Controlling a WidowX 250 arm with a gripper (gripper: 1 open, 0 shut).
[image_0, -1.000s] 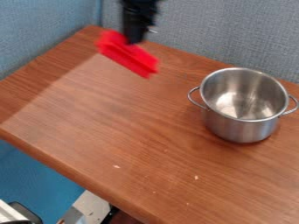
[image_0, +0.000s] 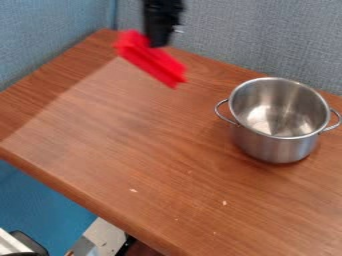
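A blurred red elongated object (image_0: 152, 60) is at the upper middle of the camera view, tilted down to the right, just under my gripper (image_0: 160, 38). The gripper is dark and blurred at the top edge; whether its fingers grip the red object is unclear. A steel pot (image_0: 277, 135) with two side handles stands on the wooden table at the right.
The wooden table (image_0: 114, 150) is mostly clear at left and centre. Blue padded panels (image_0: 40, 35) line the left and back. Some white and dark hardware (image_0: 100, 238) sits below the front edge at lower left.
Over the last second the gripper and red object shifted slightly right. The pot stays in place.
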